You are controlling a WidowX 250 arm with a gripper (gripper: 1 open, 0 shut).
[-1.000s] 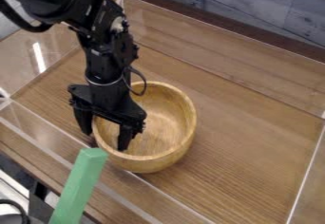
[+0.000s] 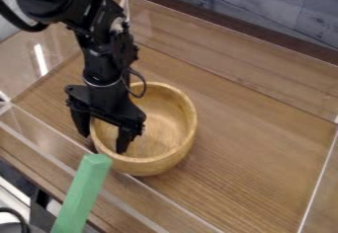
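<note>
My black gripper (image 2: pixel 106 128) reaches down from the top left into a large tan wooden bowl (image 2: pixel 169 128) left of the middle of the table. Its two fingertips are low at the bowl's left part, one near the left rim and one inside, with a space between them; whether anything is held there is hard to tell.
A green bar (image 2: pixel 82 194) stands at the lower left near the table's edge. The wooden table (image 2: pixel 254 148) is clear to the right and behind the bowl. A wall runs along the back right.
The bowl and my gripper have shifted slightly to the left since a second ago.
</note>
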